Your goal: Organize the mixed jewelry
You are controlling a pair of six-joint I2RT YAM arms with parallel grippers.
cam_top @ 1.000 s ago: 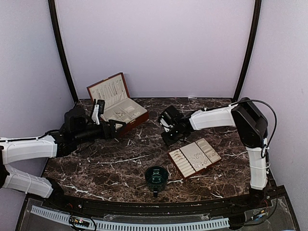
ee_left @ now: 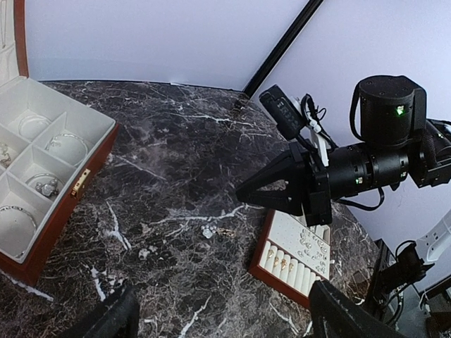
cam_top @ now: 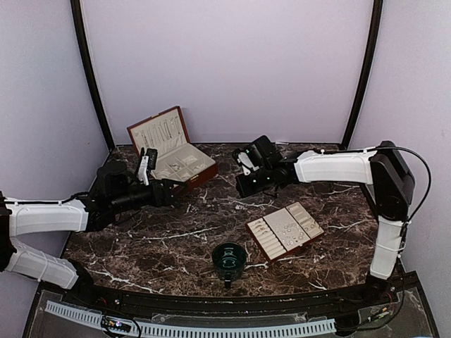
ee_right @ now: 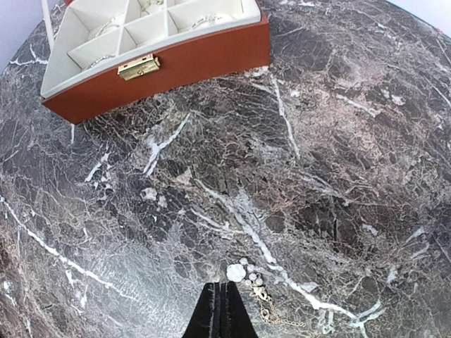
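A pearl-flower chain (ee_right: 236, 272) lies on the dark marble table, its white flower and pearls running into a gold chain. It also shows as small pale beads (ee_left: 207, 232) in the left wrist view. In the right wrist view, my right gripper is shut with nothing between its fingers; the chain lies outside them, on the marble below. My left gripper (cam_top: 176, 192) stands open and empty beside the open red jewelry box (cam_top: 199, 176), its fingers (ee_left: 113, 317) wide apart. Bracelets and other pieces sit in the box's white compartments, and necklaces (cam_top: 162, 134) hang in the lid.
A red-edged tray (cam_top: 268, 252) at the front right holds ring rows and a flat section with several small pieces. Near the front edge stands a dark green round container (cam_top: 230, 259). The pearl-flower chain lies on the marble between box and tray.
My right gripper has risen off the table and back; the pearl-flower chain, earlier at its fingertips, stays behind on the marble.
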